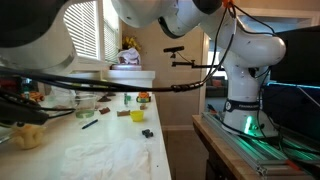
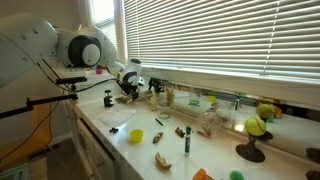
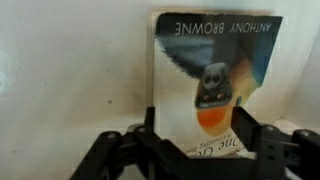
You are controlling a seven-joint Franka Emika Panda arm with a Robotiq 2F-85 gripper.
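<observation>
In the wrist view a book (image 3: 190, 100) lies flat on a pale surface. Its cover is pale with a dark band, the name Anthony Browne, and a dark face with orange beside it. My gripper hangs over the cover's lower part, its two dark fingers (image 3: 255, 140) spread apart. Nothing shows gripped between them; whether they touch the book I cannot tell. In exterior view 1 the dark gripper end is at the left edge, partly cut off, close to a tan object (image 1: 28, 136). No book can be made out in the exterior views.
A white cloth (image 1: 100, 160) lies at the front of the counter. Beyond it are a yellow cup (image 1: 137, 116) and a small black item (image 1: 147, 133). Various small objects, including a green ball (image 2: 236, 175), are spread along the counter. Bare counter shows between them.
</observation>
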